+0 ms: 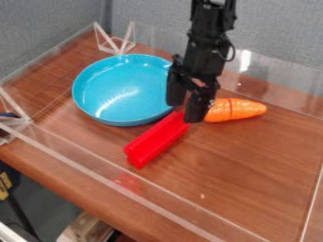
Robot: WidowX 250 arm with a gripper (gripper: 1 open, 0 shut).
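Observation:
My black gripper (190,95) hangs down over the wooden table, at the right edge of a blue round tray (113,90). Its lower part is just above the upper end of a red elongated block (151,144) and the left end of an orange toy carrot (237,110), whose green top is mostly hidden behind it. I cannot tell whether the fingers are open or shut, or whether they touch anything.
Clear acrylic walls edge the table (228,180) at the back, left and front. Free wood lies at the front and right. Dark objects sit outside at the lower left.

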